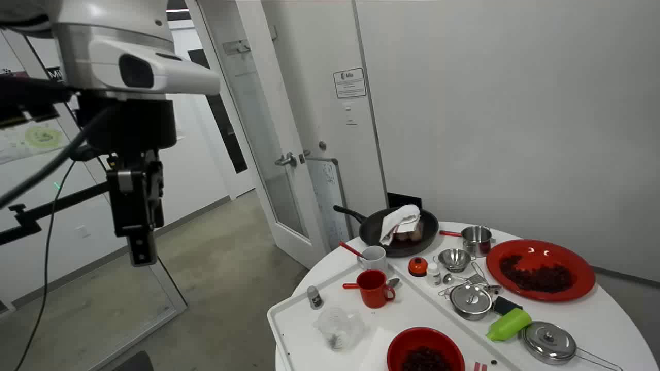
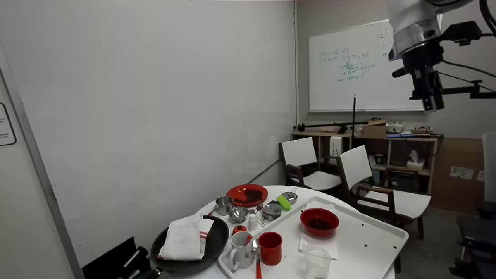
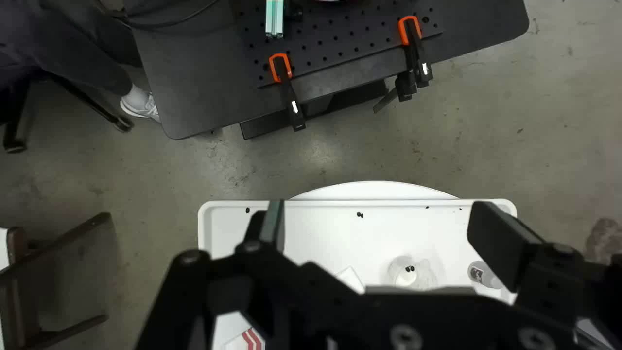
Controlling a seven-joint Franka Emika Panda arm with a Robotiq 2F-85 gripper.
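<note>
My gripper is open and empty, its two dark fingers spread wide in the wrist view. In exterior view 1 it hangs high at the left, well clear of the round table. A white tray (image 2: pixel 367 222) lies on the table. On it are a red bowl (image 1: pixel 425 337) with dark bits inside, a clear plastic cup (image 2: pixel 317 262), a red mug (image 1: pixel 373 288), a white mug (image 2: pixel 242 251) with a red-handled utensil, and a small shaker (image 1: pixel 315 297). A red plate (image 1: pixel 539 247) with more dark bits sits behind the tray.
Along the back stand a black pan (image 1: pixel 371 230) holding a white cloth (image 2: pixel 183 237), a metal pot (image 1: pixel 476 240), a small colander (image 1: pixel 455 259), lidded pans and a green object (image 1: pixel 509 324). Several dark crumbs dot the tray. A black base table (image 3: pixel 201 87) and bare floor appear in the wrist view.
</note>
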